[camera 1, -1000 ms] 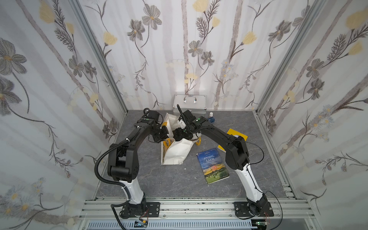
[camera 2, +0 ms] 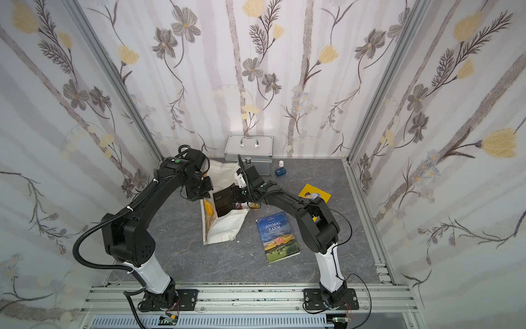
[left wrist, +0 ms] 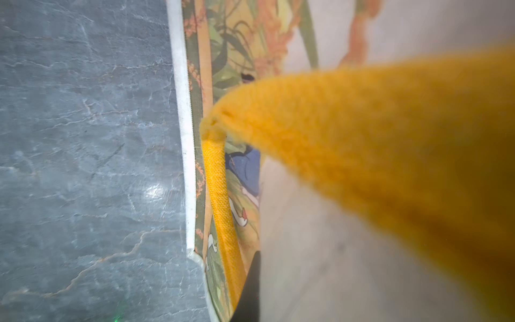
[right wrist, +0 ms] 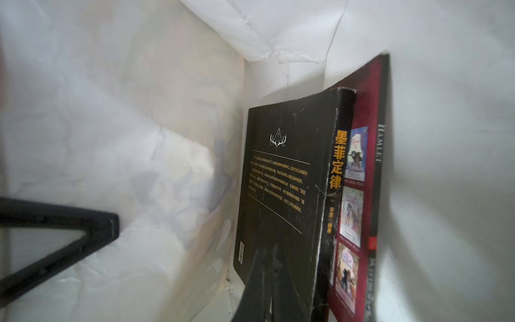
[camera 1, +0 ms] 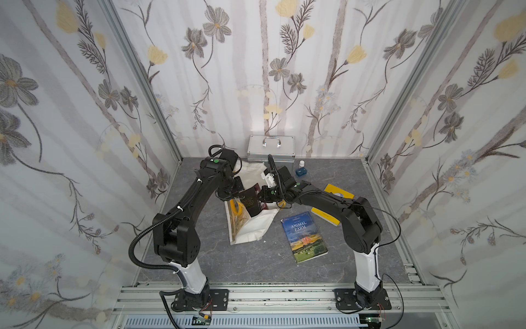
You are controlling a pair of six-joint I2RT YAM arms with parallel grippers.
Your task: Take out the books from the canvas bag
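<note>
The white canvas bag (camera 1: 257, 224) stands upright, open at the top, in the middle, holding a dark book (right wrist: 284, 198) beside a red Hamlet book (right wrist: 359, 214). My left gripper (camera 1: 236, 189) is at the bag's left side; its wrist view shows a blurred yellow handle (left wrist: 375, 123) close up, with fingers hidden. My right gripper is shut inside the bag's mouth, low in front of the dark book. An Animal Farm book (camera 1: 304, 235) lies outside, right of the bag.
A yellow book (camera 2: 315, 194) lies at the right, partly behind the right arm. A silver case (camera 1: 271, 145) and a small blue bottle (camera 1: 301, 170) stand at the back. The front of the table is clear.
The left arm has shifted and its gripper end has risen. The bag's mouth is wider, showing more of the books. The right elbow has moved to the right.
</note>
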